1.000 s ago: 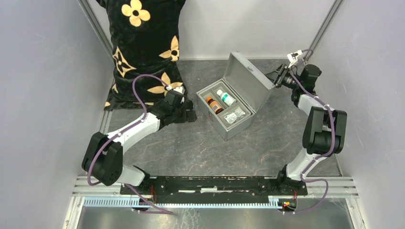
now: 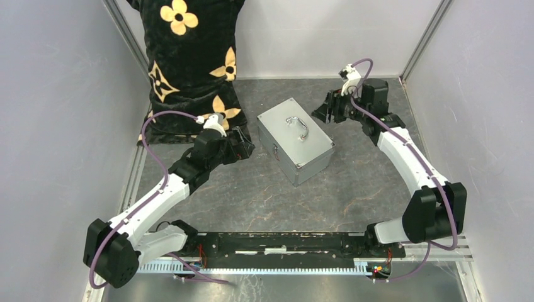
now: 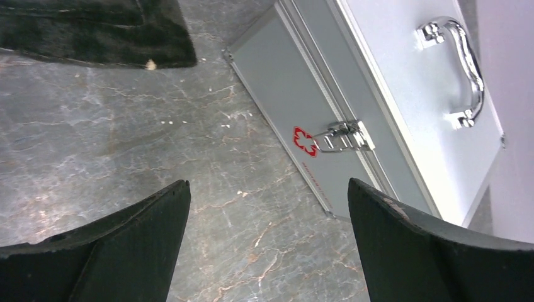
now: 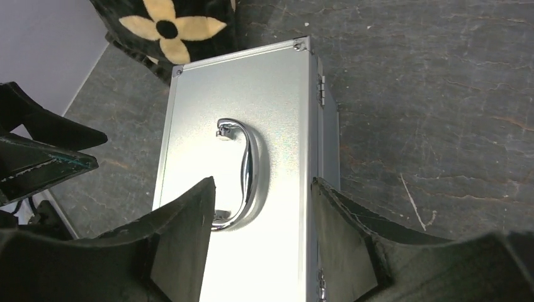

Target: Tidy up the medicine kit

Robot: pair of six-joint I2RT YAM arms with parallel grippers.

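Note:
The silver medicine kit (image 2: 284,133) stands in the middle of the floor with its lid down, hiding whatever is inside. On the lid is a chrome handle (image 4: 249,173). The front latch (image 3: 343,137) hangs loose beside a red cross mark (image 3: 305,141). Left of the kit, my left gripper (image 2: 244,143) is open and empty, its fingers (image 3: 135,236) apart, clear of the kit. My right gripper (image 2: 330,108) is reaching toward the kit's handle, fingers (image 4: 186,233) parted with nothing held between them.
A black cushion (image 2: 182,69) with yellow flowers leans at the back left, close behind the kit. Grey walls (image 2: 482,107) bound both sides. The floor (image 2: 264,207) in front of the kit is bare.
The lid has gone from open to down, covering the bottles and packet seen before. My right gripper has moved left toward the kit; my left arm has pulled back slightly left.

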